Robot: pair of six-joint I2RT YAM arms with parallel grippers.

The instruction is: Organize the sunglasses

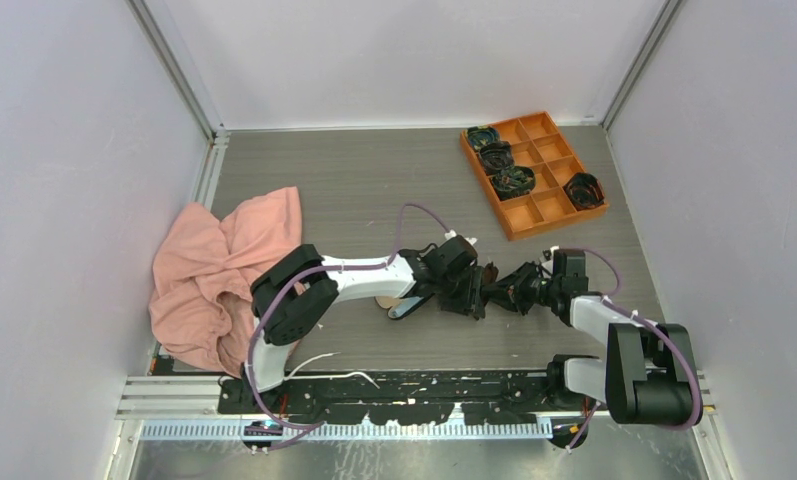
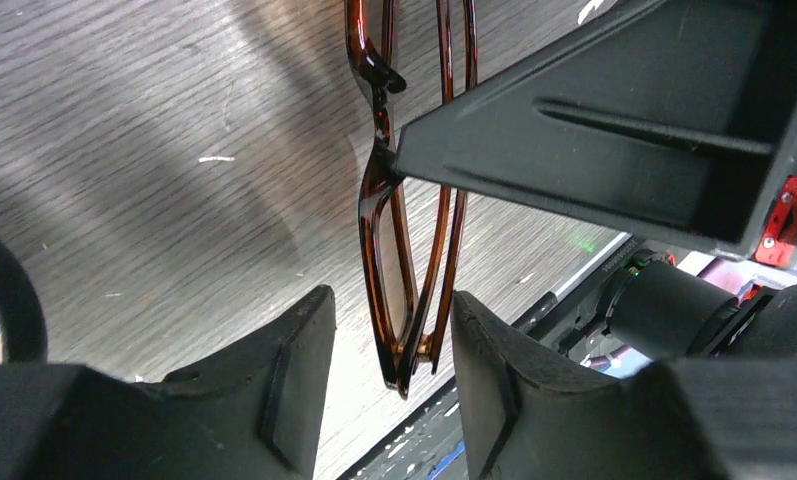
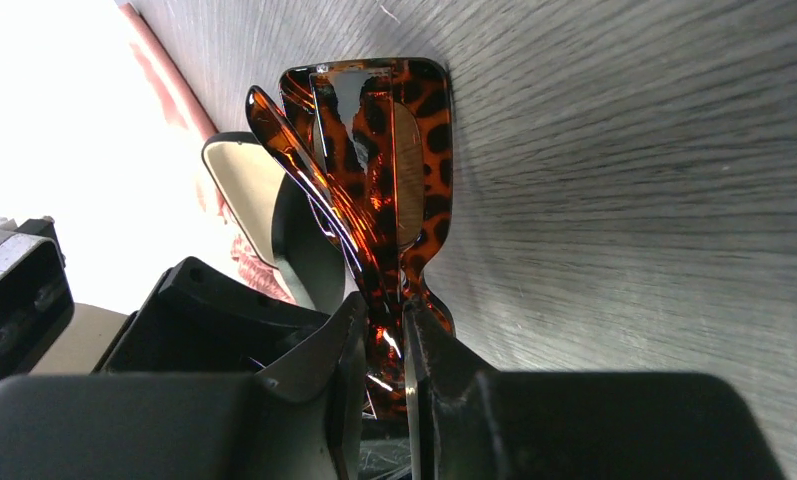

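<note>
Brown tortoiseshell sunglasses point(image 3: 424, 160), folded, are held off the table by my right gripper, which is shut around their middle near the bridge. In the left wrist view, one end of the folded sunglasses point(image 2: 374, 270) hangs in the gap between the fingers of my left gripper. That gripper is part open, with clear space on both sides of the frame. From above, the two grippers meet tip to tip and hide most of the sunglasses point(image 1: 490, 272). An orange wooden tray point(image 1: 511, 228) with compartments stands at the back right, with several dark coiled bundles point(image 1: 514, 181) in it.
A dark-rimmed object point(image 1: 406, 307) with blue and tan surfaces lies under the left arm; it cannot be made out fully. A pink cloth point(image 1: 229, 285) is bunched at the left. Bare table lies behind the grippers, left of the tray.
</note>
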